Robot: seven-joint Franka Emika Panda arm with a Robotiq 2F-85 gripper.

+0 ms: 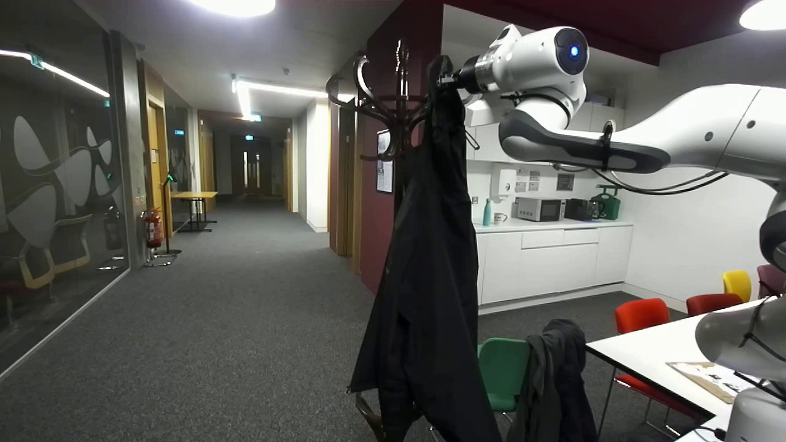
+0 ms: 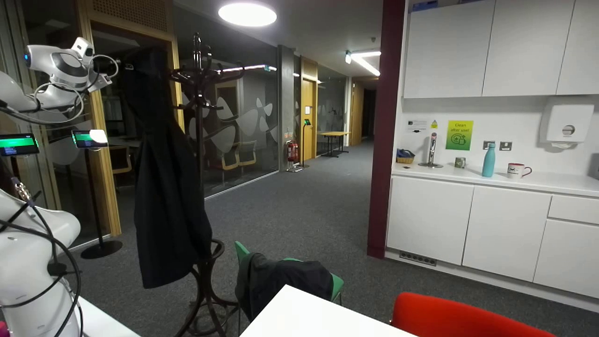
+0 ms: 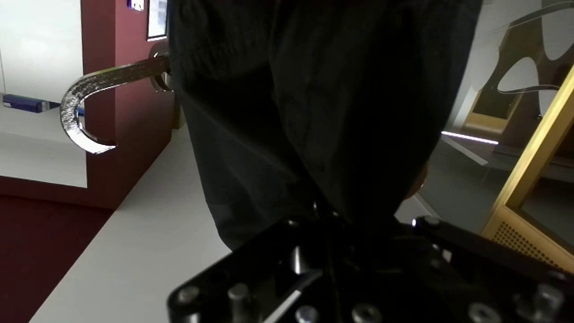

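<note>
A long black coat hangs full length beside a dark wooden coat stand. At its top, my gripper is shut on the coat's cloth, level with the stand's upper hooks. Seen by the wrist camera, the dark fabric fills the middle and runs down between my gripper's fingers, whose tips it hides. One curved hook of the stand sticks out to the left of the cloth there. The second exterior view shows the coat in front of part of the stand's pole.
Another dark jacket is draped over a green chair near the stand's foot. A white table and a red chair stand on the right. Open carpet lies to the left along the corridor.
</note>
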